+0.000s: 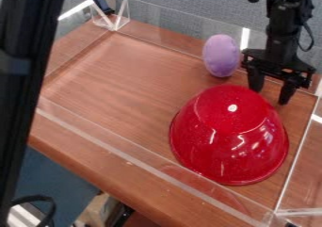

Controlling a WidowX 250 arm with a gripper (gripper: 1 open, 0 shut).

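A large red upturned bowl (228, 141) rests on the wooden table at the right front. Behind it stands a purple egg-shaped object (221, 55). My black gripper (269, 89) hangs at the back right, just above and behind the bowl and to the right of the purple object, with its two fingers apart and nothing visible between them.
Clear plastic walls edge the wooden table (120, 89), whose left and middle are bare. A black vertical bar fills the far left of the view.
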